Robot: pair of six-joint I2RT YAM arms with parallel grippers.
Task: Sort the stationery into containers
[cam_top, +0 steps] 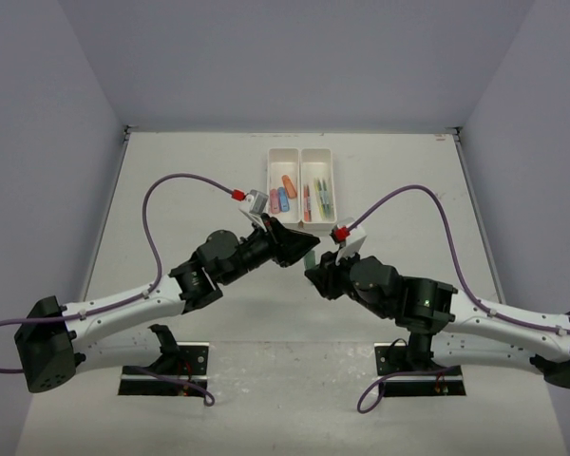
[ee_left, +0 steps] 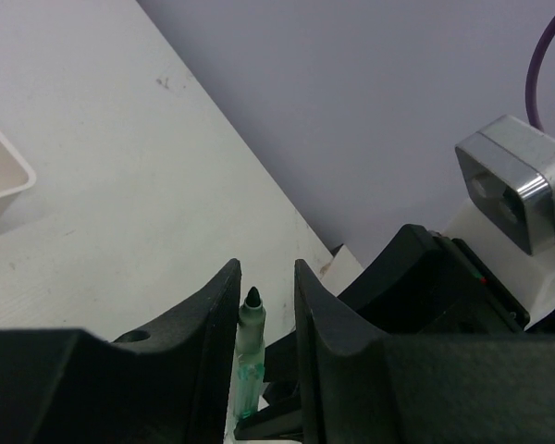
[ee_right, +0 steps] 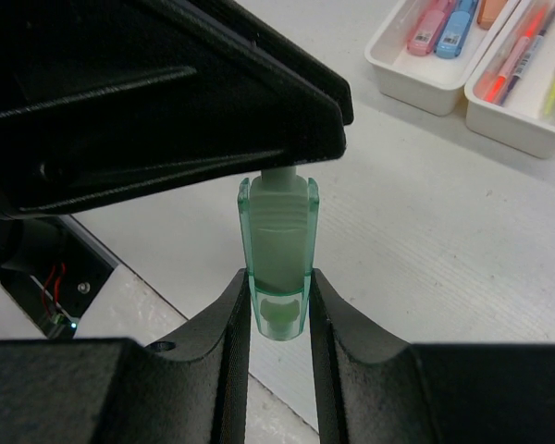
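A translucent green marker (ee_right: 279,231) stands lengthwise between the two arms, its near end held by my right gripper, whose fingers close on its sides. Part of its upper end is hidden in the right wrist view behind the black fingers of my left gripper. In the left wrist view the marker's black tip shows between those fingers, close to one, with a visible gap on the other side; the fingers stand part open. From the top, the marker (cam_top: 310,259) is a small green patch between both grippers.
Behind the grippers sit two white trays: the left one (cam_top: 283,157) holds chunky pink, blue and orange pieces, the right one (cam_top: 315,157) several slim pens and markers. The white table is clear on either side.
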